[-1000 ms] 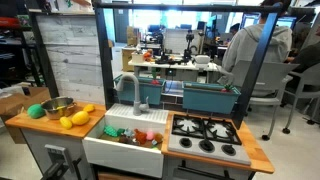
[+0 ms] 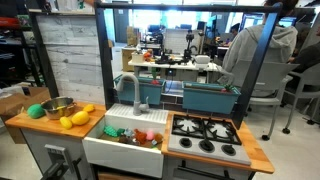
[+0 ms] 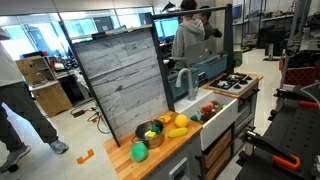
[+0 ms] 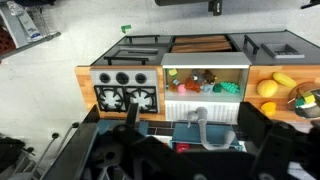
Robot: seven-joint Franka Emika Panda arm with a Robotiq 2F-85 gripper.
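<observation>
My gripper is open in the wrist view, its dark fingers spread above the toy kitchen with nothing visible between them. Below lies the white sink (image 2: pixel 122 155), holding several small coloured items, among them a pink one (image 2: pixel 140 137) and green ones (image 4: pixel 230 87). On the left counter in exterior view 1 are a metal pot (image 2: pixel 59 107), a green round item (image 2: pixel 36 111) and yellow fruit (image 2: pixel 80 118). In exterior view 2 the pot (image 3: pixel 153 133) has something yellow and green inside.
A black stove (image 2: pixel 208 132) stands right of the sink. The grey faucet (image 2: pixel 135 90) rises behind it, with teal bins (image 2: pixel 210 97) on the back ledge. A dark frame post (image 2: pixel 258 65) stands at the right, and a grey wood-look panel (image 3: pixel 122 80) backs the left counter.
The kitchen items look unmoved. In the background at upper right, the person in grey has shifted posture.
</observation>
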